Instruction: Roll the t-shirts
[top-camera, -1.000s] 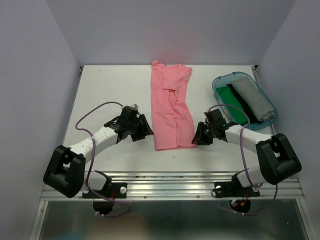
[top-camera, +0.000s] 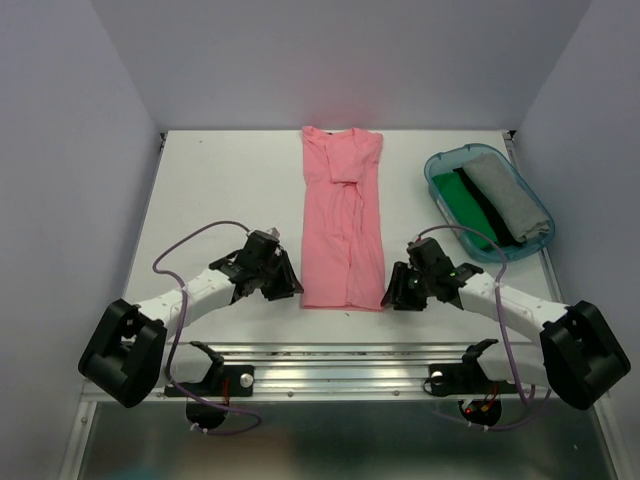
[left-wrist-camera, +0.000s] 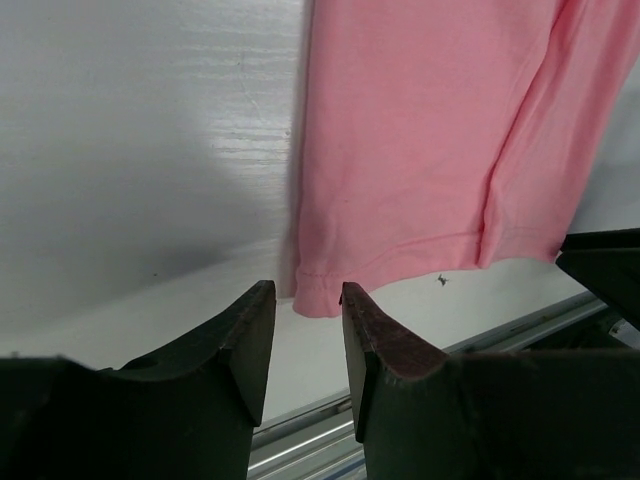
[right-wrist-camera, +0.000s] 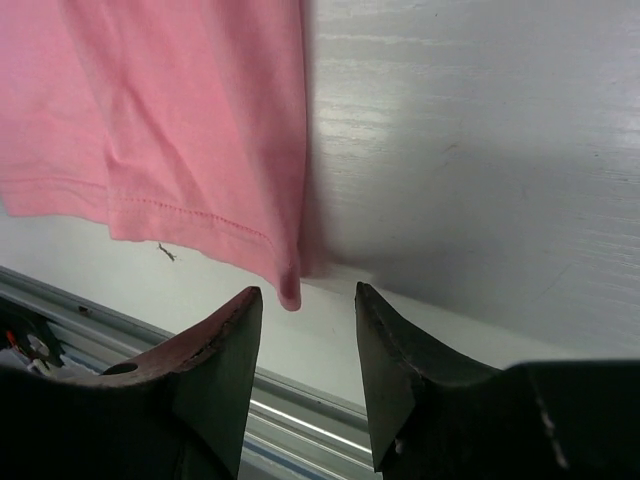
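Note:
The pink t-shirt (top-camera: 326, 245) lies folded in a long narrow strip down the middle of the white table. Its near hem lies close to the table's front edge. At the hem's left corner is my left gripper, its fingers apart; the cloth corner shows just beyond the gap, apparently not clamped. My right gripper stands open at the right corner of the hem. That corner (right-wrist-camera: 289, 290) pokes toward the gap between the fingertips, nearer the left finger. Part of the shirt's far end (top-camera: 345, 150) is folded over on top.
A blue-green basket (top-camera: 437, 166) at the back right holds folded green, black and grey cloths. Bare table (top-camera: 220, 180) spreads left of the shirt. Metal rails (top-camera: 330, 365) run along the front edge.
The near hem has shifted left and a little toward the front, and the strip now lies straighter. Both grippers moved slightly toward the front. The right one also went a little left.

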